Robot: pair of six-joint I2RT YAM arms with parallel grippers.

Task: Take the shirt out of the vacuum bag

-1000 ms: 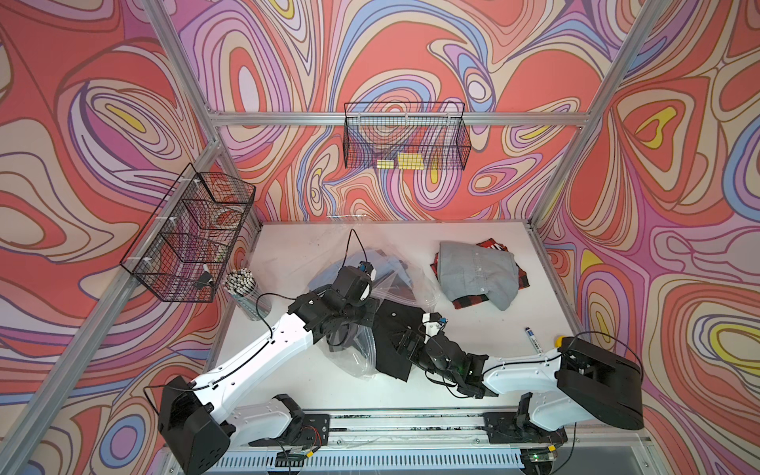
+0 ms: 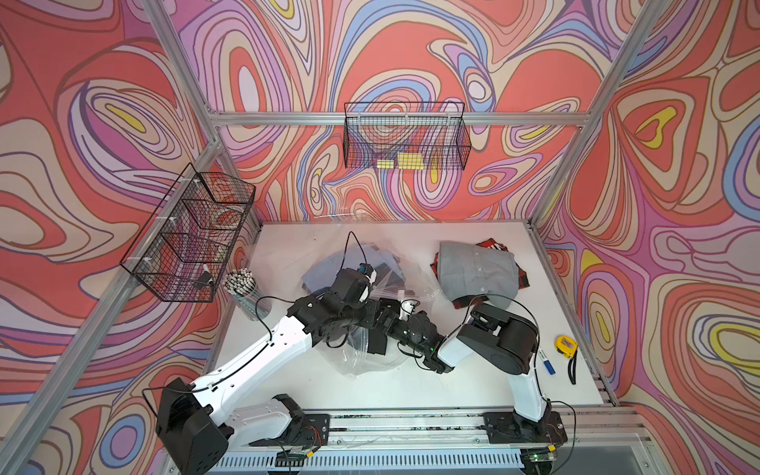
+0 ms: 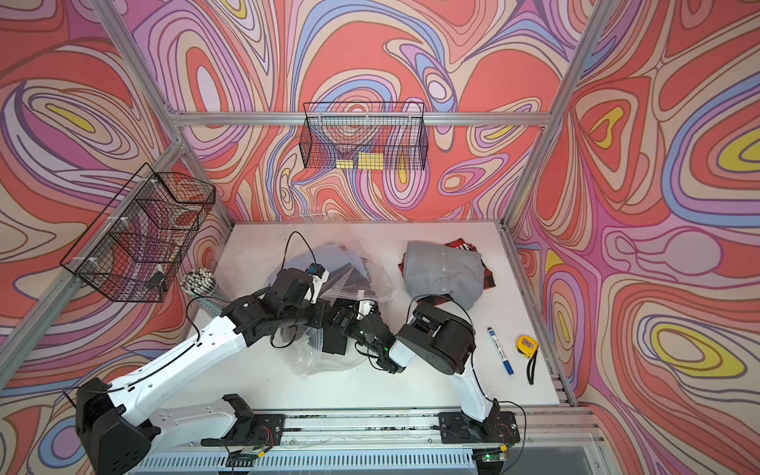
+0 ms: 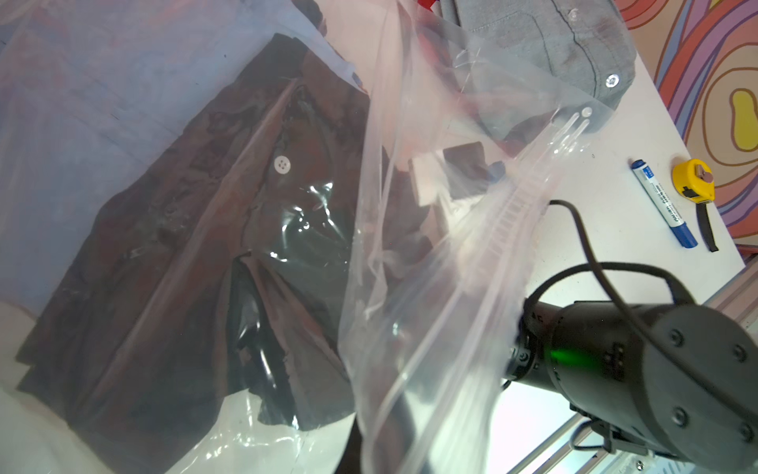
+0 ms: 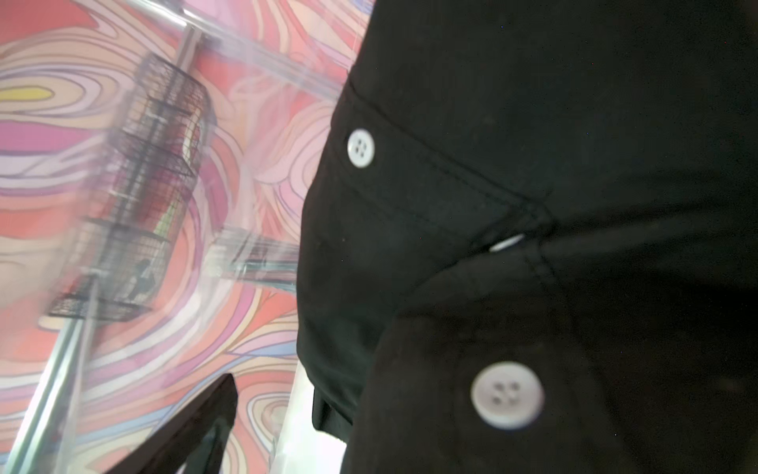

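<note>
A large clear bag [image 4: 442, 331] with a zip strip spreads over the table middle, with light blue cloth [image 4: 94, 94] and black cloth with white buttons [image 4: 189, 260] seen through it. My left gripper [image 2: 369, 310] is at the bag, shut; what, if anything, is between its fingers is hidden. My right gripper [image 2: 386, 316] is low over the black shirt [image 3: 334, 342], close beside the left; its fingers are hard to see. In the right wrist view black buttoned cloth [image 5: 537, 118] fills much of the picture, very close.
Folded grey [image 2: 475, 269] and red plaid clothing lies back right. A marker [image 3: 500, 350] and yellow tape measure [image 3: 525, 345] lie right. A container of white sticks [image 2: 247, 293] stands left. Wire baskets hang on the back and left.
My right arm has moved left and towards the back, up to my left gripper, and less black cloth shows between them. The left arm is nearly unmoved.
</note>
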